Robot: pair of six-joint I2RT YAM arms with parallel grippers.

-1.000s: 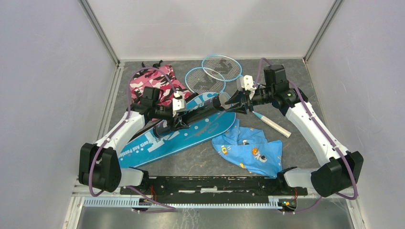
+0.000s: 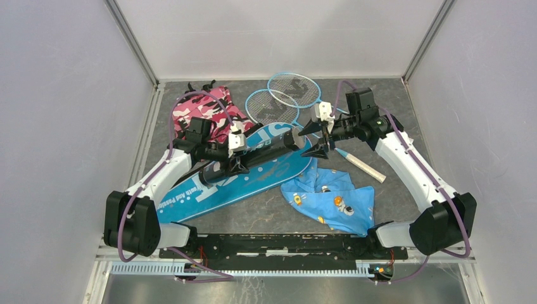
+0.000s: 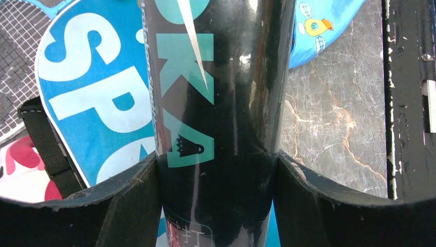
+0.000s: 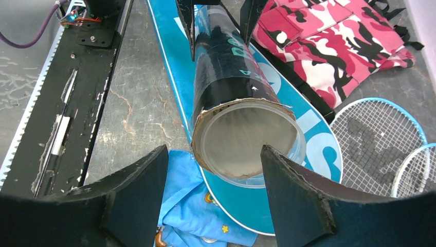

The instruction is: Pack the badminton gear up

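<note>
A black shuttlecock tube (image 2: pixel 269 149) lies at a slant above the blue racket bag (image 2: pixel 228 190), gripped by my left gripper (image 2: pixel 237 161); in the left wrist view it fills the space between the fingers. My right gripper (image 2: pixel 313 139) is open at the tube's capped end (image 4: pixel 247 139), which faces it in the right wrist view, not between its fingertips. Two rackets (image 2: pixel 272 107) lie at the back, one overlapping the other, with a pale handle (image 2: pixel 364 166) at the right.
A pink camouflage bag (image 2: pixel 199 107) lies at the back left. A blue printed cloth (image 2: pixel 329 199) lies front right. Grey floor is clear around the front middle (image 2: pixel 253 221), bounded by walls on both sides.
My right gripper has shifted slightly down at the tube's end. The left gripper and tube have barely moved.
</note>
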